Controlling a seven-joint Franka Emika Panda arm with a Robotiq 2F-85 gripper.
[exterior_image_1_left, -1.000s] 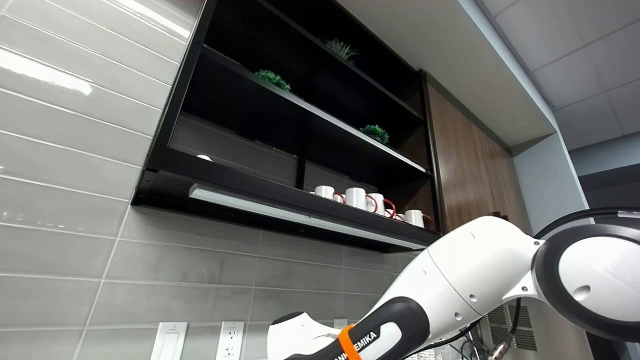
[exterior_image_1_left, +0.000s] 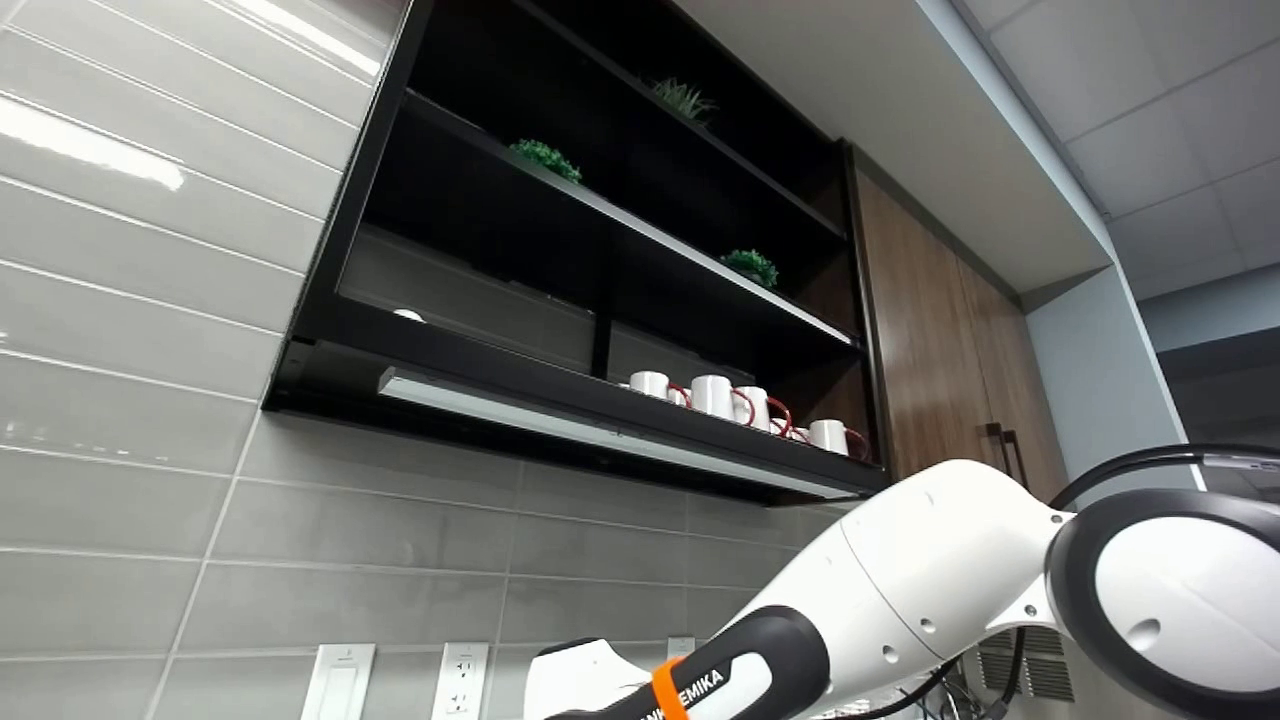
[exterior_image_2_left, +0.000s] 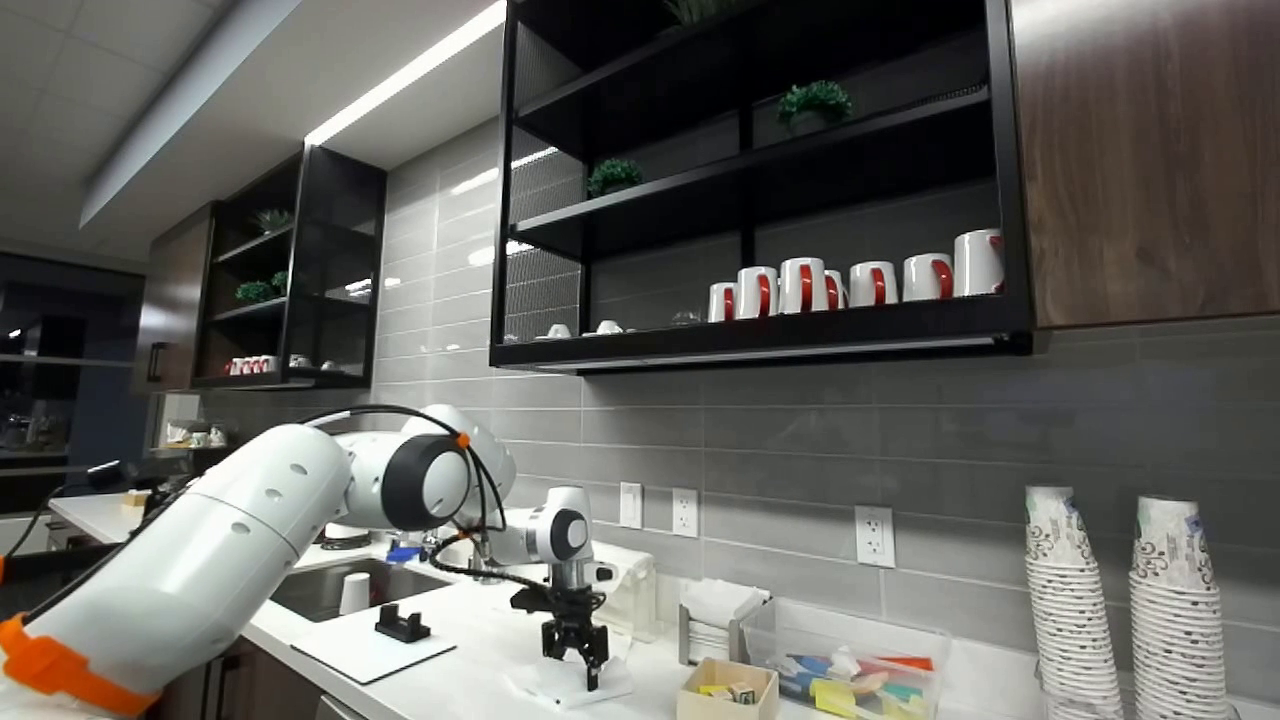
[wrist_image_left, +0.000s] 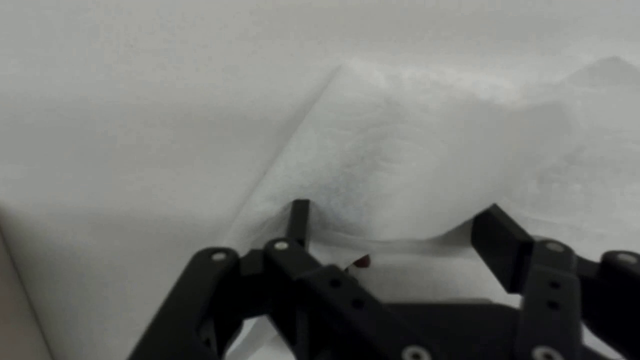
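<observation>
A thin white paper sheet (wrist_image_left: 408, 156), apparently a napkin, lies creased on the white counter, its near edge lifted in a curve between my fingers. My gripper points down over it, fingers part open with a wide gap. The left fingertip (wrist_image_left: 299, 219) presses against a fold of the paper, and the right finger (wrist_image_left: 501, 246) stands by the raised edge. A small dark red spot (wrist_image_left: 361, 261) shows just beneath that edge; what it belongs to is hidden. From the side, the gripper (exterior_image_2_left: 578, 672) is low over the paper on the counter.
Right of the gripper stand a napkin holder (exterior_image_2_left: 717, 618), a small box (exterior_image_2_left: 728, 692) and a clear bin (exterior_image_2_left: 846, 666) of coloured items. Stacked cups (exterior_image_2_left: 1062, 600) are farther right. A white board (exterior_image_2_left: 360, 648) with a black stand lies left, near the sink (exterior_image_2_left: 318, 596).
In exterior view 1 the arm has shifted slightly left and its forearm has moved lower. The shelf and its contents are unchanged.
</observation>
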